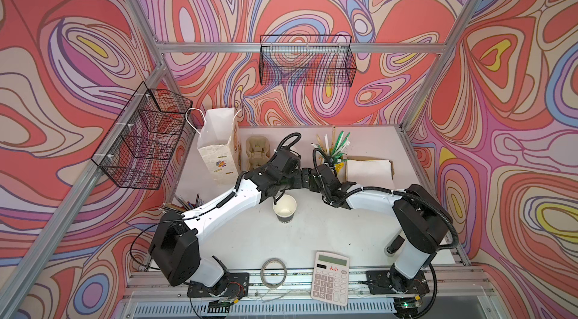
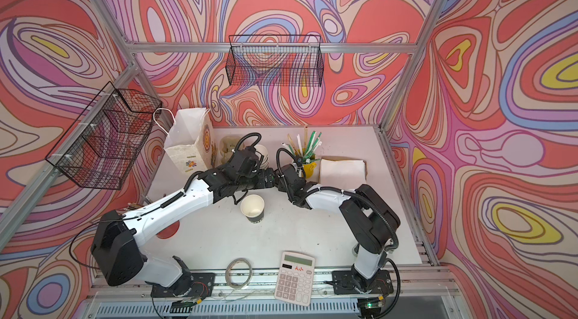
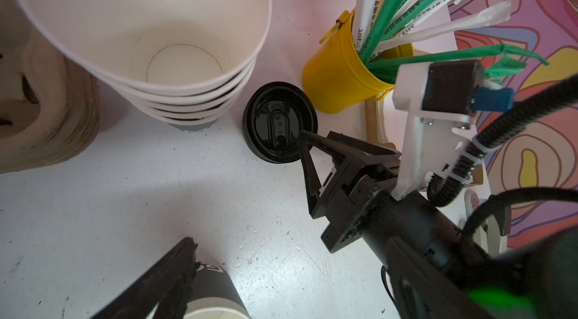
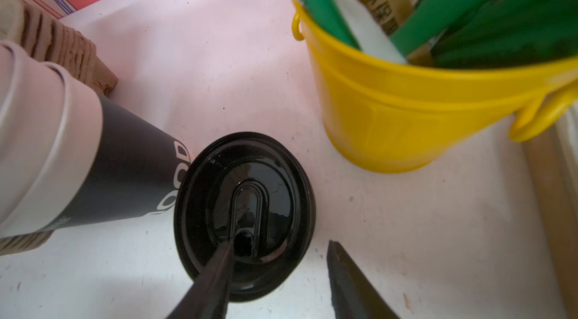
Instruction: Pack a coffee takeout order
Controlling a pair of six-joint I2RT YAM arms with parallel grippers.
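Note:
Black lids [image 4: 247, 210] lie in a small stack between the stacked paper cups [image 3: 180, 54] and a yellow bucket of straws [image 4: 391, 114]. My right gripper hovers at the near edge of the lids, its fingers apart; one finger overlaps the lid's rim in the right wrist view, and I cannot tell whether it touches. In the left wrist view my left gripper is spread wide, one finger overlapping the single cup, holding nothing. A single cup [image 1: 284, 207] stands upright and without a lid in front of the left gripper.
A white paper bag [image 1: 218, 144] and cardboard cup carriers [image 1: 257, 151] stand at the back left. On the right lies an open box [image 1: 369, 173]. A calculator [image 1: 330, 278] lies at the front edge. The front middle table has a ring-shaped object and the calculator on it.

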